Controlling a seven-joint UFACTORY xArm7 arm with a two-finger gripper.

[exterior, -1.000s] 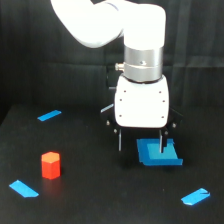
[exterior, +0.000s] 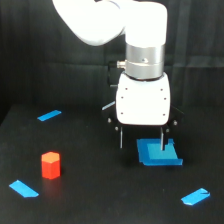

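An orange-red hexagonal block (exterior: 51, 165) rests on the dark table at the left, well apart from the gripper. My white gripper (exterior: 142, 141) points down right of centre, its thin fingers standing wide apart with nothing visible held. Behind and below the fingers lies a blue square (exterior: 158, 159) with a lighter blue-green patch on it. The gripper's right finger overlaps the square in this view, so whether they touch I cannot tell.
Blue tape strips mark the table at the back left (exterior: 49, 115), front left (exterior: 23, 188) and front right (exterior: 195, 197). The black table between the block and the blue square looks clear.
The gripper has risen very slightly. The block, the blue square and the tape strips have stayed in place.
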